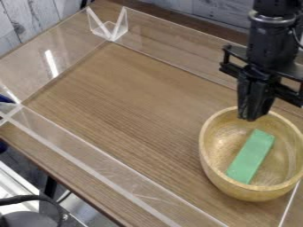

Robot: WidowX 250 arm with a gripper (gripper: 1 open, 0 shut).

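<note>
A black robot gripper [250,113] points down at the right, its tip shut with nothing visible between the fingers, over the back part of a round tan bowl [217,155]. Inside the bowl lies a green rectangular block [250,160], tilted diagonally, below the gripper and apart from it.
The wooden tray floor [119,97] is bare across the left and middle. Clear walls or guides edge it, with a transparent bracket [109,27] at the top left. A black cable or part [24,208] sits outside at the bottom left.
</note>
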